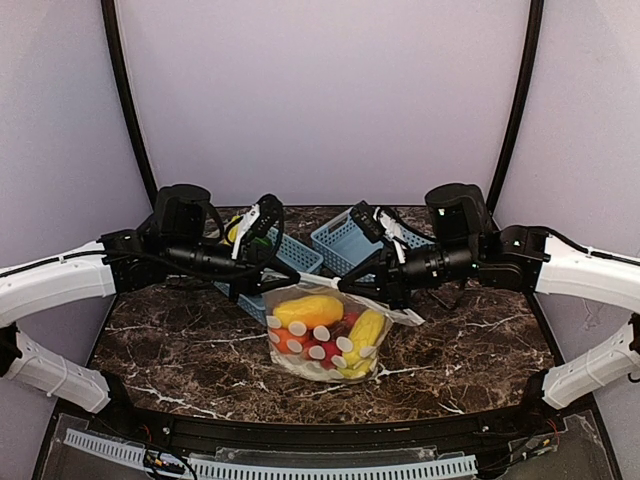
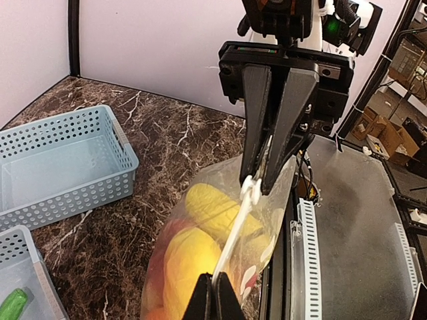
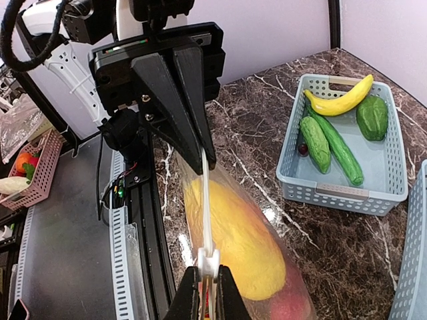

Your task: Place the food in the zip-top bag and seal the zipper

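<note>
The clear zip bag (image 1: 325, 335) holds a yellow mango-like fruit (image 1: 305, 310), a yellow elongated piece (image 1: 362, 343) and red and orange items, at the front middle. Its zipper strip (image 2: 233, 233) stretches between my two grippers along the top. My left gripper (image 1: 290, 275) is shut at the left end of the strip; in the left wrist view the strip runs into its fingertips. My right gripper (image 1: 345, 282) is shut on the zipper near the slider; in the right wrist view a white piece (image 3: 208, 260) sits between its fingers.
Behind the bag stand a blue basket (image 3: 293, 180) with banana, cucumbers and a green vegetable, and an empty blue basket (image 2: 67, 195). The marble table is clear at both front sides.
</note>
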